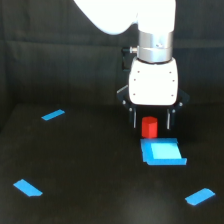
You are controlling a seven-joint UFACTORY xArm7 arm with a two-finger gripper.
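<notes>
A small red block [149, 128] stands on the dark table at the back edge of a light-blue patch [164, 149] bordered with blue tape. Directly above it is the white arm, with my gripper [151, 124] pointing down. The fingers are open wide, one dark finger to the left of the block and the other to its right. Gaps show between the block and both fingers. How the fingers line up with it in depth is hard to tell from this single view.
Blue tape strips lie at the far left [53, 115], the front left [28, 188] and the front right [200, 197] of the black tabletop. Otherwise the table is bare, and a dark curtain [65, 60] hangs behind it.
</notes>
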